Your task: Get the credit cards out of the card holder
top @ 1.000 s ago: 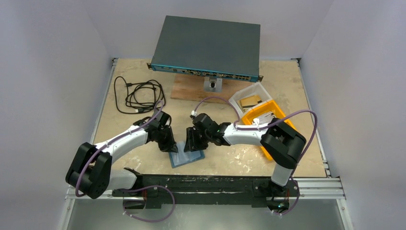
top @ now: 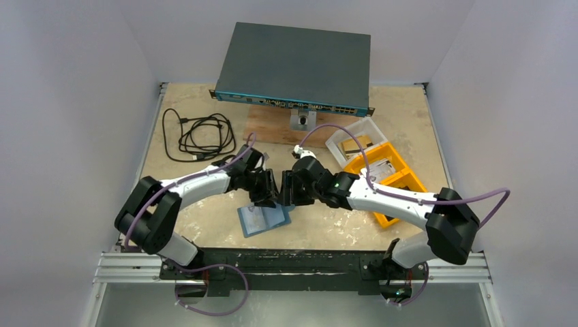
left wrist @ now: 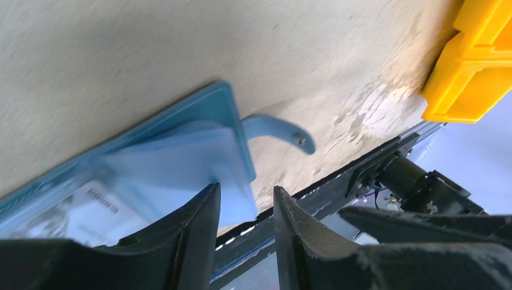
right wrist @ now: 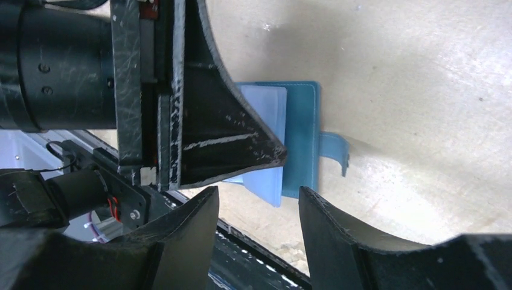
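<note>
A blue card holder [top: 264, 219] lies open on the table, its clear plastic sleeves [left wrist: 175, 166] showing and a strap with a snap [left wrist: 281, 132] sticking out at its right side. Under the plastic, in the left wrist view, a pale card-like piece [left wrist: 99, 214] shows. My left gripper hovers over the sleeves with its fingers apart and nothing between them. Just to the right, my right gripper is open and empty, above the holder's right edge. One dark left finger [right wrist: 235, 133] covers part of the holder in the right wrist view.
Yellow bins [top: 407, 174] and a white tray [top: 368, 131] stand at the right. A coiled black cable [top: 204, 139] lies at the back left. A large dark box [top: 296, 65] overhangs the back. The two grippers are very close together.
Over the last second both grippers have shifted to the right, the left one now over the holder's middle. The holder has stayed about where it was.
</note>
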